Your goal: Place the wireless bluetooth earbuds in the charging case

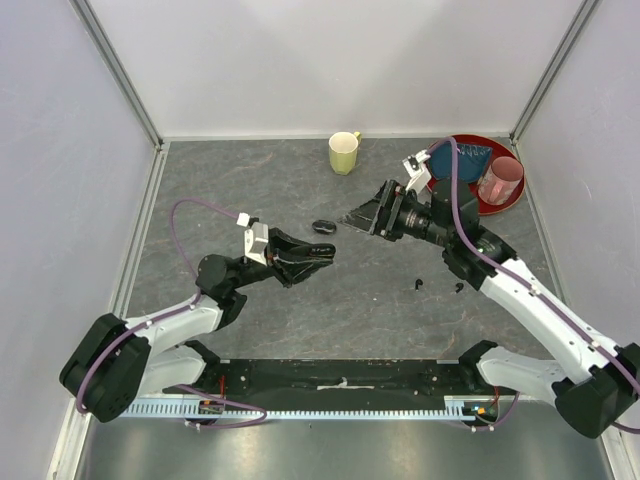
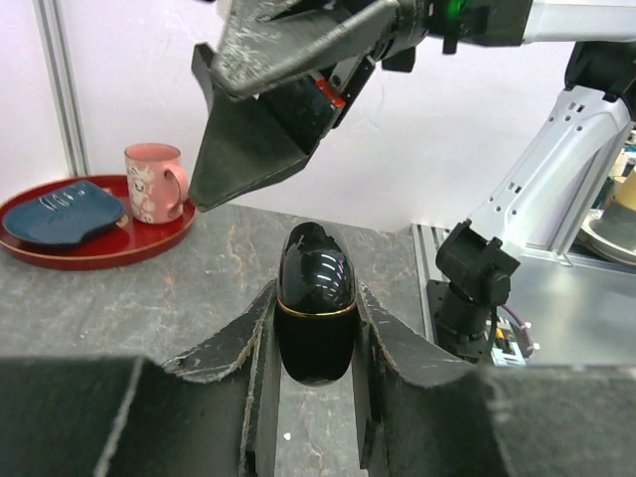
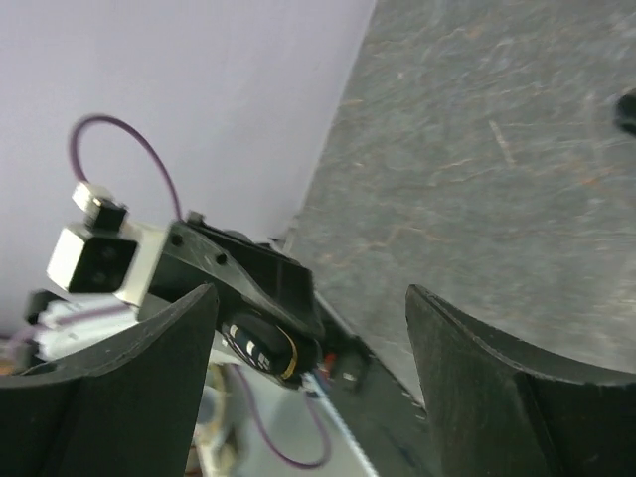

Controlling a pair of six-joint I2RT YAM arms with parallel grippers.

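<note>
A glossy black earbud case with a gold seam (image 2: 314, 308) is held upright in my shut left gripper (image 1: 314, 256), seen close in the left wrist view. A second small black oval item (image 1: 324, 227) lies on the grey table just beyond it. My right gripper (image 1: 364, 219) is raised to the right of the left one, apart from it, its fingers parted with nothing visible between them. Two tiny dark pieces (image 1: 418, 283) lie on the table at the right; they are too small to identify for certain.
A yellow-green mug (image 1: 343, 155) stands at the back. A red tray (image 2: 109, 253) at the back right holds a blue item and a pink mug (image 2: 151, 189). The table's left and front-centre areas are clear.
</note>
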